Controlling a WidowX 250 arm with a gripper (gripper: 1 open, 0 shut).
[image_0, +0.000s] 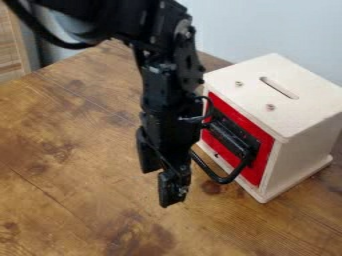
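Observation:
A pale wooden box (281, 95) with a slot on top stands at the right, its red front panel (227, 104) carrying a black hinged part with a black loop handle. My black gripper (160, 170) hangs just left of the box's front, angled downward and open. The arm partly covers the left side of the red panel and part of the handle.
The wooden table (67, 200) is clear to the left and in front. A pale wall is behind, and a slatted wooden piece (11, 48) stands at the far upper left.

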